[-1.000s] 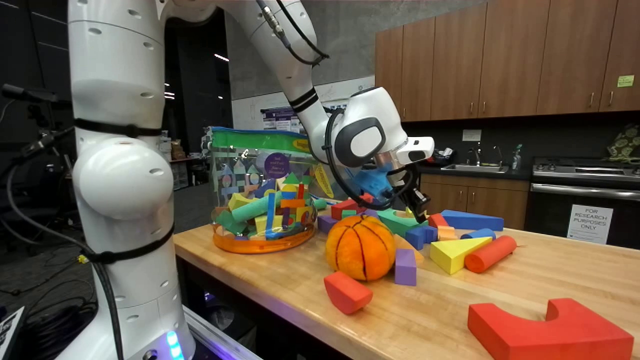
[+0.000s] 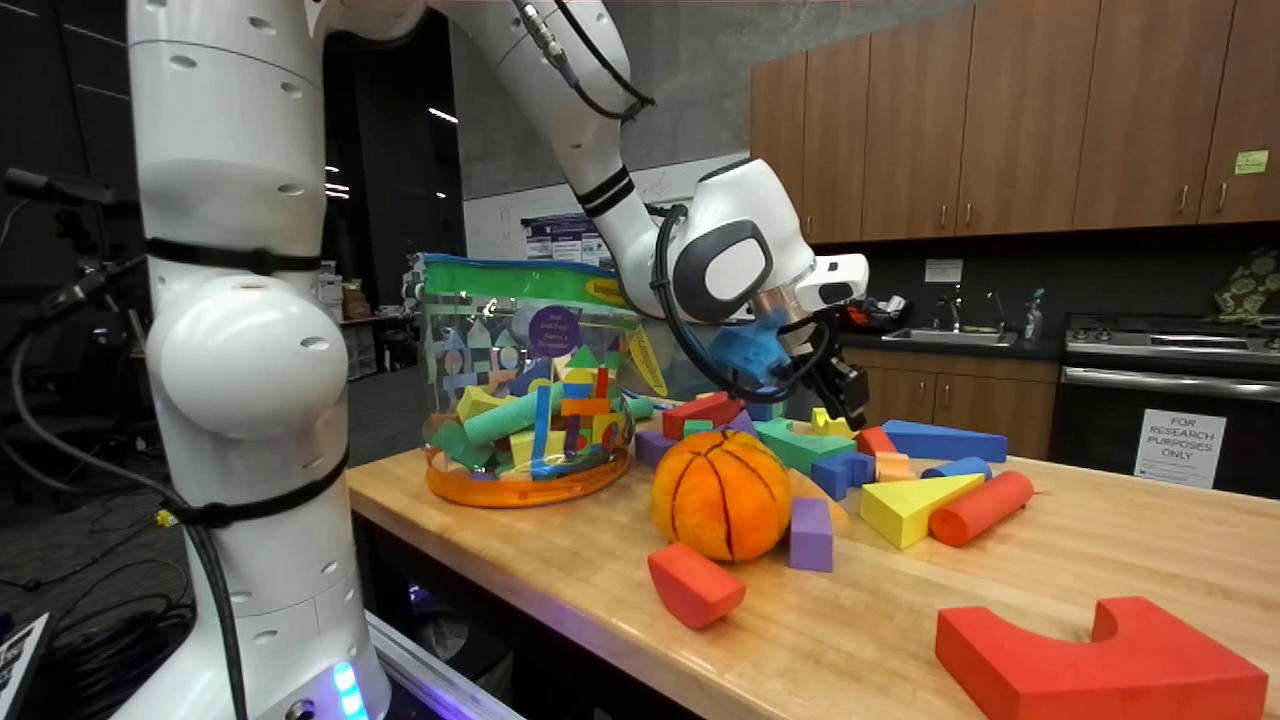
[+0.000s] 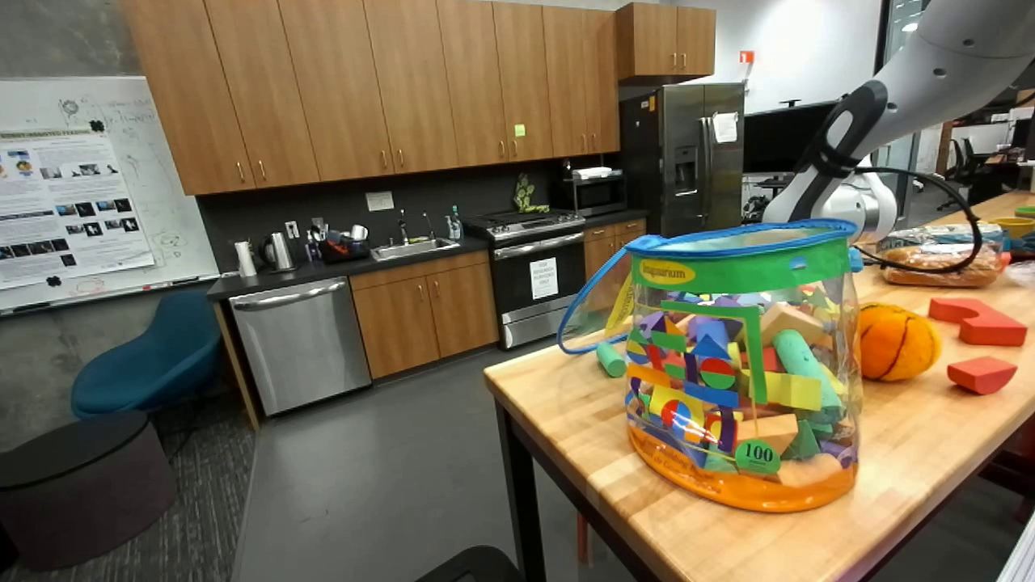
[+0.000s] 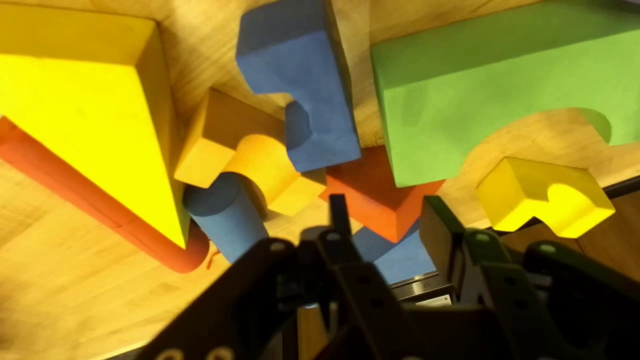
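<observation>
My gripper hangs over the block pile, its fingers apart. No block is held between them. Beyond the gap, a red block (image 4: 393, 210) and part of a blue block (image 4: 408, 258) show lower down. A notched blue block (image 4: 312, 78), an orange arch (image 4: 252, 150) and a blue cylinder (image 4: 225, 216) lie to the left in the wrist view. On the right are a green arch block (image 4: 456, 102) and a small yellow notched block (image 4: 549, 198). At far left rests a big yellow wedge (image 4: 78, 120) beside a red cylinder (image 4: 114, 210).
A clear zip bag of blocks (image 3: 737, 257) with a green band stands on the table. An orange pumpkin-like ball (image 2: 722, 494), a purple block (image 2: 812, 536) and a red half-round block (image 2: 696, 586) sit nearer. A large red arch (image 2: 1098, 660) lies in front; bare wood surrounds it.
My gripper has risen a little above the pile, uncovering more of the small yellow block. The blocks in exterior view 1 look unmoved.
</observation>
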